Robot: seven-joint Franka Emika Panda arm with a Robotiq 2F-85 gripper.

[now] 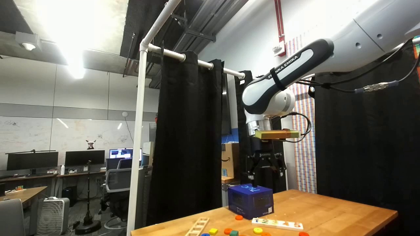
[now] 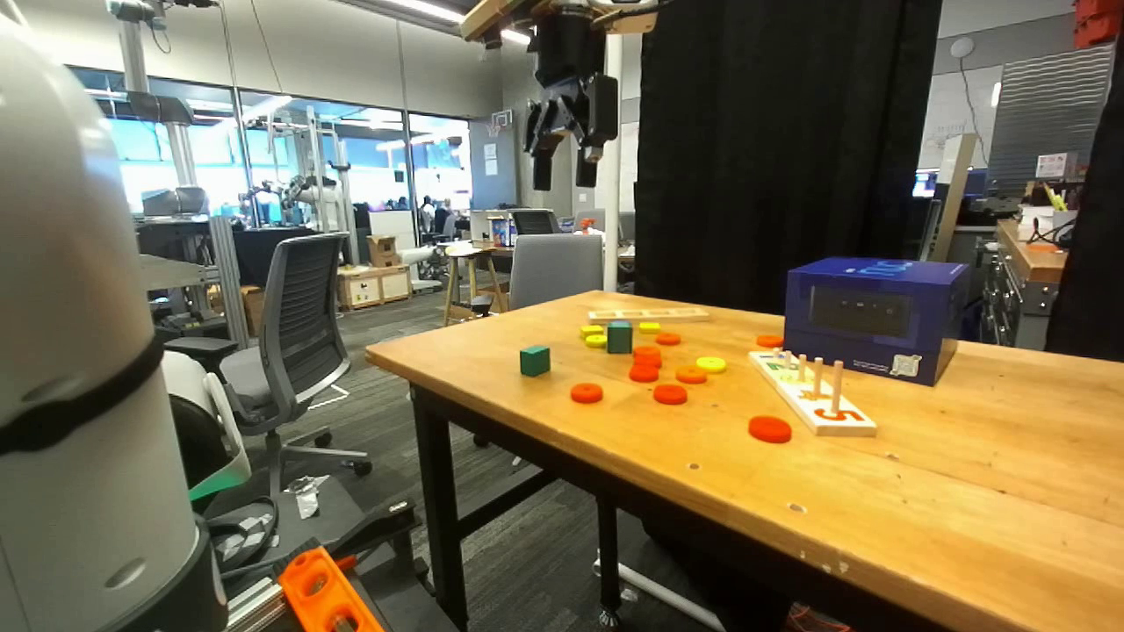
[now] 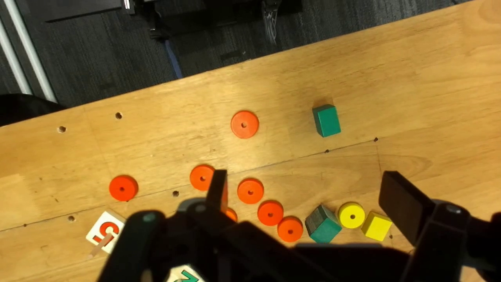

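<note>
High above the wooden table, my gripper [image 2: 565, 181] hangs pointing down, open and empty. In the wrist view its two fingers [image 3: 404, 206] stand wide apart, with orange rings [image 3: 250, 190], a teal block [image 3: 324, 225] and a yellow ring [image 3: 352, 215] showing on the tabletop far below, between them. A second teal block [image 3: 327, 120] lies apart, closer to the table edge, as does a lone orange ring [image 3: 244, 124]. The white numbered peg board [image 2: 811, 394] has upright pegs, bare as far as I can see. A slotted wooden frame [image 2: 649, 315] lies at the table's far side.
A dark blue box [image 2: 876, 316] stands behind the peg board and is the tallest thing on the table [image 2: 674, 484]. Small pieces lie scattered around the middle. Bare wood shows along the near edge and right of the box. A black curtain [image 1: 177, 137] hangs beyond.
</note>
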